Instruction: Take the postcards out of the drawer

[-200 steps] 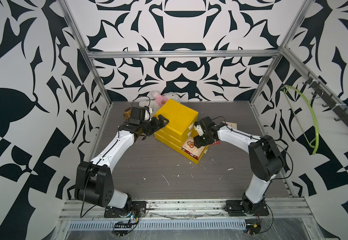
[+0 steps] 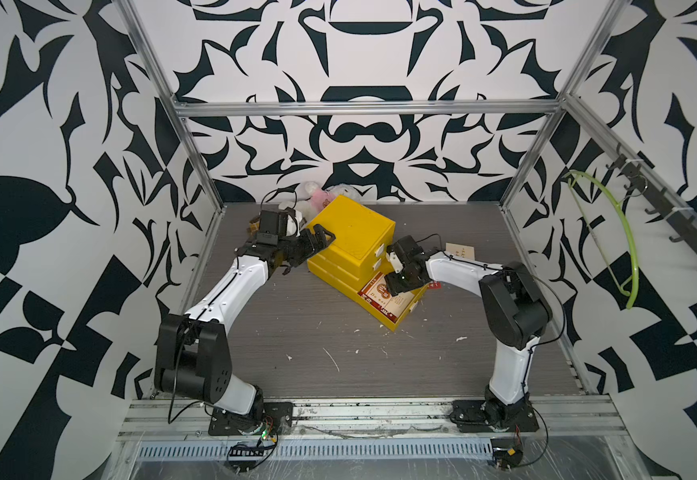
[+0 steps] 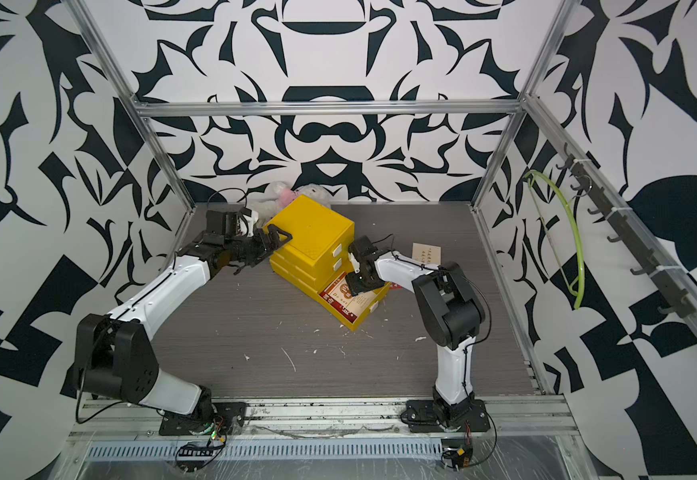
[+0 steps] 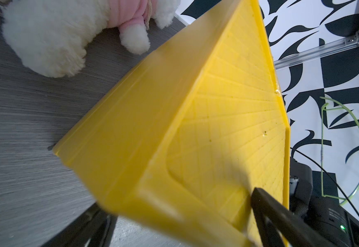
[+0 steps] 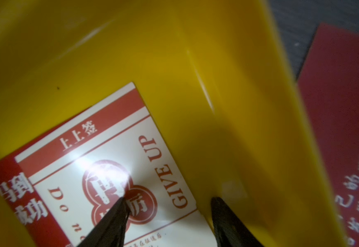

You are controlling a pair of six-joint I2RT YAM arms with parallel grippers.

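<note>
The yellow drawer box (image 2: 353, 229) stands mid-table, its bottom drawer (image 2: 394, 324) pulled out toward the front right. Inside lie postcards (image 5: 117, 164): a white-and-red one on top, with a red one (image 5: 22, 197) showing beneath it. My right gripper is over the drawer with its fingers parted; one finger overlaps the white card in view and the other stands just past its edge. Contact with the card cannot be made out. At the box's left corner, my left gripper is open, its fingers on either side of the yellow corner.
Outside the drawer, a red card (image 5: 344, 135) and a beige card (image 2: 460, 252) lie on the table to the right. White and pink plush toys (image 4: 64, 37) sit behind the box. The front of the table is clear apart from small scraps.
The box has shifted slightly, and its drawer front now sits a little nearer the front right. My right arm has swung slightly left; the left gripper has moved slightly left too.
</note>
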